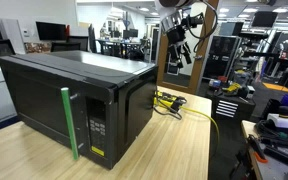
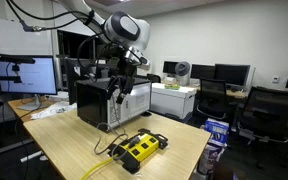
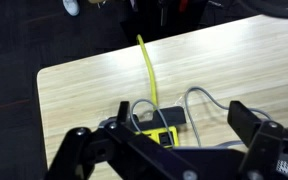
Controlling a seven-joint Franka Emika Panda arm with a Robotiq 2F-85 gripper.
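Note:
My gripper is open over the table, its dark fingers [image 3: 246, 122] spread wide with nothing held between them. In exterior view 1 the gripper [image 1: 180, 62] hangs well above the table at the right, past the microwave. Below it on the wood top lies a yellow and black power strip [image 2: 142, 150] with grey and yellow cables. The wrist view shows part of the yellow strip [image 3: 162, 136] between and beyond the fingers. A large black microwave [image 1: 44, 98] fills the left of exterior view 1, with a green strip [image 1: 69, 123] upright at its front.
A yellow cable [image 3: 148, 66] runs from the power strip over the table edge. Bare wooden tabletop [image 1: 174, 155] lies in front of the microwave. Monitors [image 2: 39, 75] and office chairs [image 2: 269, 115] stand in the background, off the table.

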